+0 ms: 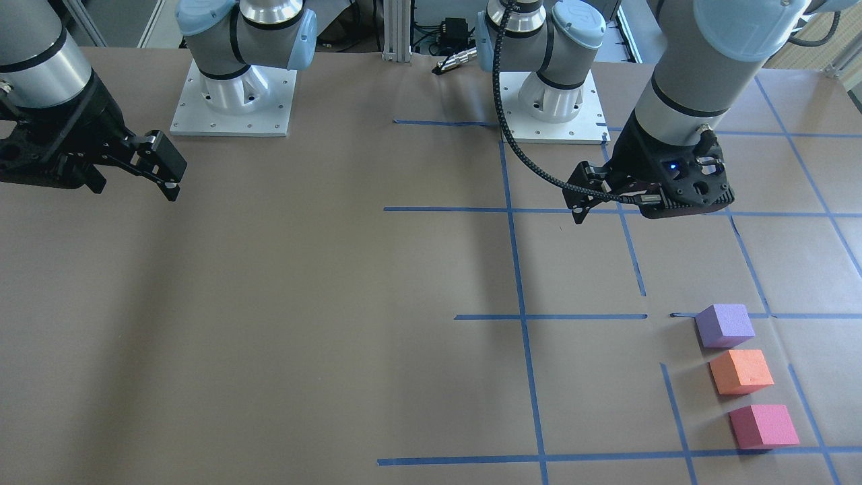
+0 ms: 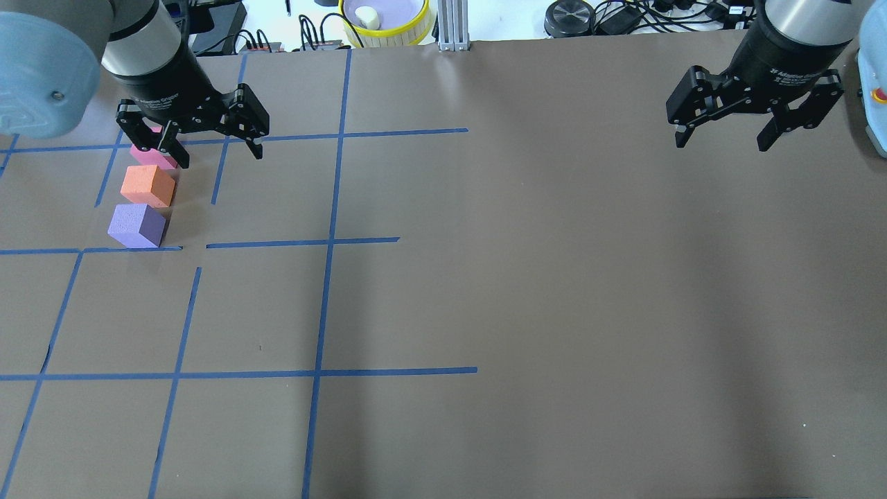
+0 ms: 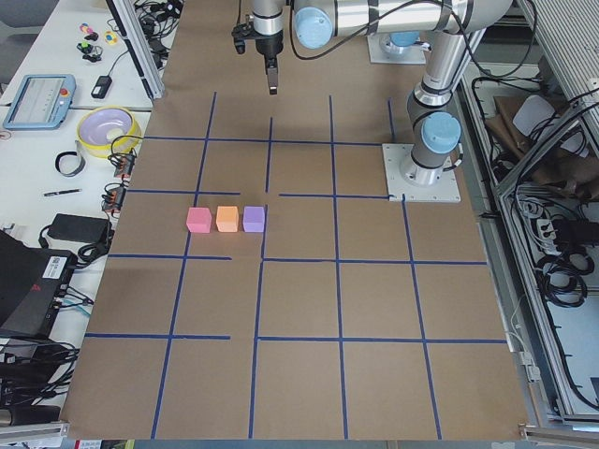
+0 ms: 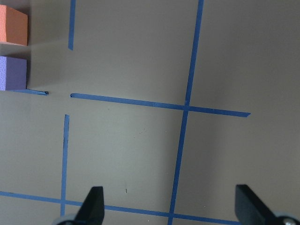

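Three blocks sit in a row on the taped table: purple (image 1: 724,326), orange (image 1: 740,372) and pink (image 1: 764,426). My gripper (image 1: 578,206) hangs raised over the grid, away from them in the front view; in the top view it (image 2: 216,151) appears above the blocks' end, partly covering the pink one. In the left wrist view the purple block (image 4: 13,73) and orange block (image 4: 13,26) lie at the upper left, and both finger tips show far apart at the bottom edge, with bare table between.
A second arm's black gripper (image 2: 752,108) hangs at the other side of the table, over bare surface. The middle and near left part of the table (image 2: 582,291) is clear. Arm base plates stand at the back in the front view.
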